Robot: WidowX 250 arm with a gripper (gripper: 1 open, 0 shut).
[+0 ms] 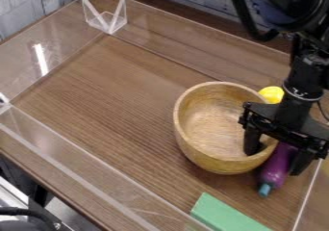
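Note:
My black gripper (272, 139) is low at the right side of the camera view, its fingers reaching over the right rim of a wooden bowl (195, 129) and over a purple object (275, 174) with a light blue end that lies beside the bowl. Part of the purple object is hidden under the gripper. I cannot tell whether the fingers are open or shut, or whether they touch either thing.
A yellow object (271, 94) sits behind the bowl, partly hidden by the gripper. A green block (226, 214) lies at the front. A clear wire-like holder (106, 13) stands at the back left. The left of the wooden table is otherwise clear.

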